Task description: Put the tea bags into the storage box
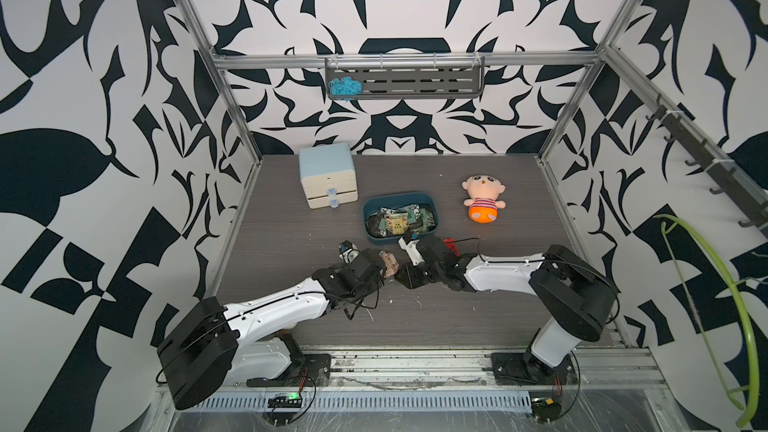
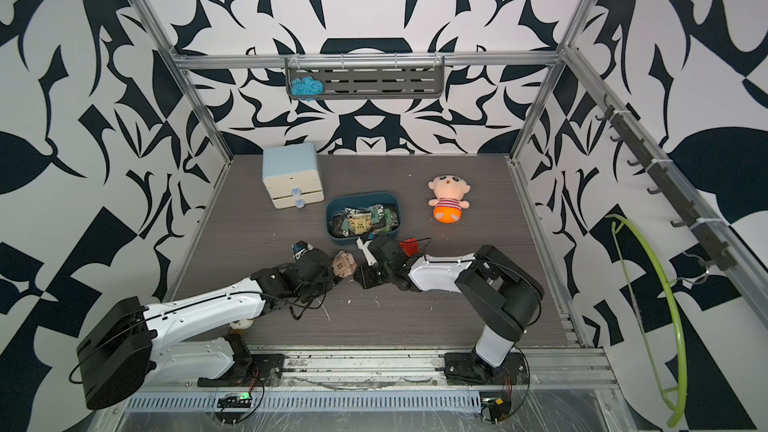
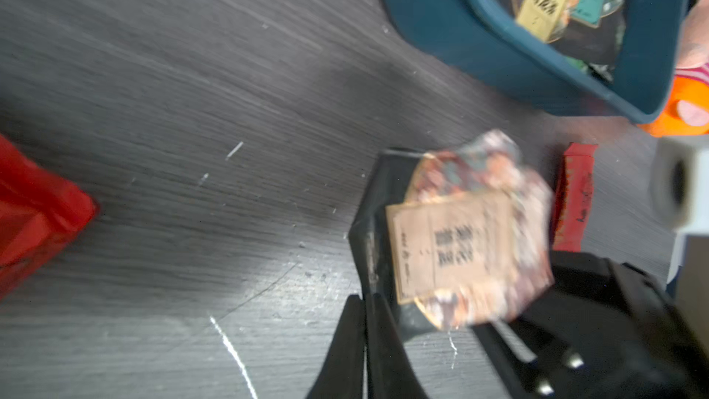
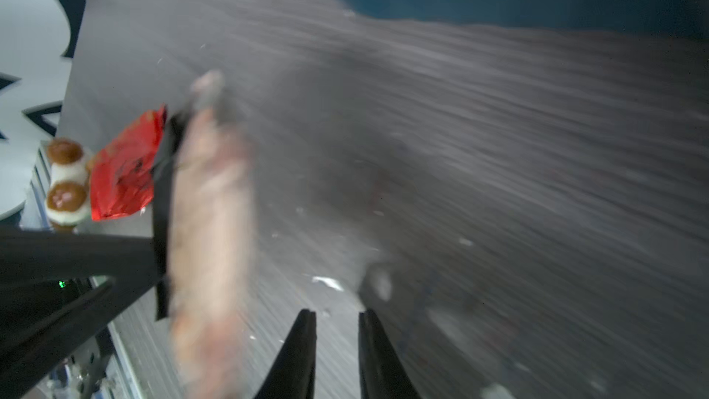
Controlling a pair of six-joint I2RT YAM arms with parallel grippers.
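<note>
A tea bag packet [image 3: 450, 232] with a tan label and a dark edge hangs above the table in the left wrist view. My left gripper is shut on its dark edge. From the right wrist view the packet [image 4: 210, 229] is blurred and seen nearly edge-on. My right gripper is part open, apart from the packet, with nothing between its fingers. Both grippers are close together in front of the teal box [image 1: 433, 201], which holds several tea bags [image 1: 396, 224].
A red packet [image 3: 574, 195] lies on the table near the teal box. Another red packet [image 4: 125, 166] shows near the left arm. The drawer cabinet [image 1: 326, 172] stands back left, the plush doll [image 1: 484, 198] to the right. Bare table separates the box and doll.
</note>
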